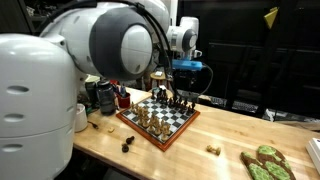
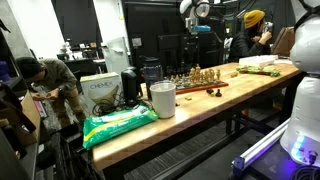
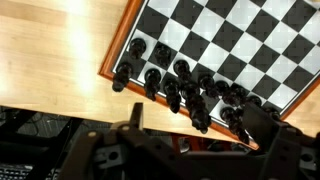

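A wooden-framed chessboard (image 1: 158,144) lies on the table, with tan pieces (image 1: 148,120) toward the near side and dark pieces (image 1: 180,101) at the far side. Seen from the wrist, the black pieces (image 3: 173,97) crowd along the board's lower edge, several upright in two rows. Bare squares (image 3: 226,37) fill the area above them. My gripper is open over that edge, its dark fingers (image 3: 119,155) spread wide and nothing held between them. The gripper hangs below the arm's blue mount in exterior view 1.
Small dark pieces (image 1: 126,148) and a tan piece (image 1: 213,150) lie loose on the table. A red cup (image 1: 123,101) stands left of the board; a green patterned item (image 1: 267,164) lies right. Exterior view 2 shows a white container (image 2: 163,99) and green bag (image 2: 118,123). Table space right of the board is mostly clear.
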